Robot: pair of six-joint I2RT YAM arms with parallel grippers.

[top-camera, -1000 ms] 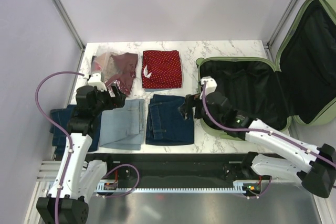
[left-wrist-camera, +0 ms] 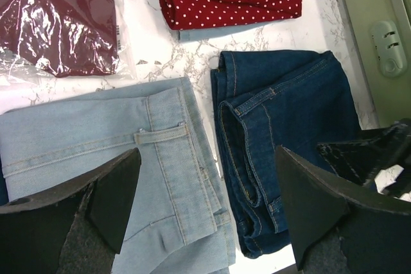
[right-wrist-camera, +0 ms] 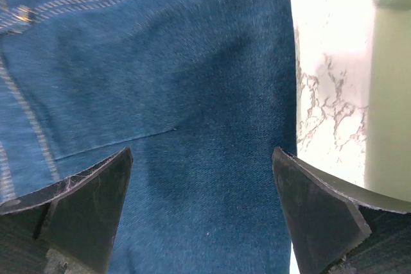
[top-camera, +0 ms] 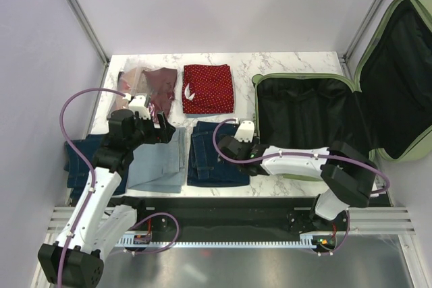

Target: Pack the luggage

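Folded dark blue jeans (top-camera: 209, 166) lie at the middle front; my right gripper is low over them, open, with denim filling the space between its fingers. My left gripper hovers open above the light blue jeans (top-camera: 152, 170). The green suitcase (top-camera: 304, 112) lies open on the right with an empty dark interior. A red dotted garment (top-camera: 208, 89) lies at the back middle, and bagged maroon clothing (top-camera: 159, 89) at the back left.
More dark jeans (top-camera: 81, 166) lie at the far left. The marble table (top-camera: 283, 62) has narrow bare strips between garments. Walls enclose the workspace.
My right arm has swung left and forward from beside the suitcase's edge onto the dark jeans. My left gripper has shifted slightly right.
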